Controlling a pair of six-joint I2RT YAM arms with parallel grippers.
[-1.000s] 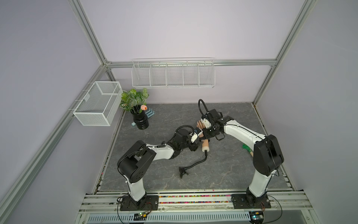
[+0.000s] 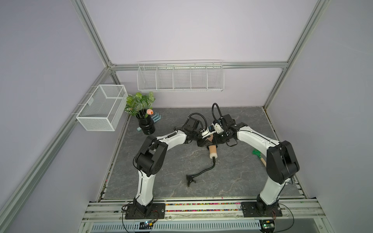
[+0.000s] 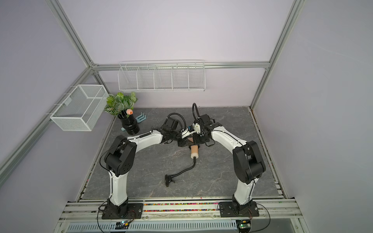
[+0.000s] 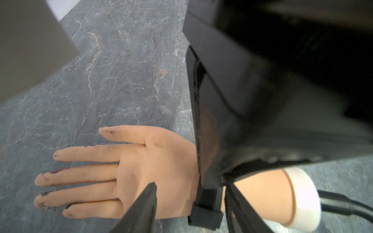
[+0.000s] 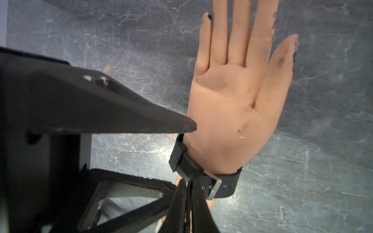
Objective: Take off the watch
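A black watch (image 5: 229,186) is around the wrist of a palm-up mannequin hand (image 5: 229,116). In the right wrist view, its metal buckle (image 5: 214,186) faces up, with strap holes beside it. My right gripper is shut, fingertips together over the strap just left of the buckle; whether any strap is between them cannot be told. My left gripper stands part open from the little-finger side, its right finger beside the dark strap (image 4: 209,197) and the other over the palm's edge. Nothing is clamped in it. The right gripper's body hides much of the wrist in the left wrist view.
The hand's white cuff (image 4: 307,194) joins a black flexible stalk (image 2: 206,170) ending in a clamp (image 2: 189,179). A black vase (image 2: 146,125) with flowers stands back left; a green-headed tool (image 2: 257,153) lies at right. Both arms meet closely above the hand.
My left arm has moved toward the back and farther over the hand, now covering its fingers from above. The right gripper has shifted slightly right.
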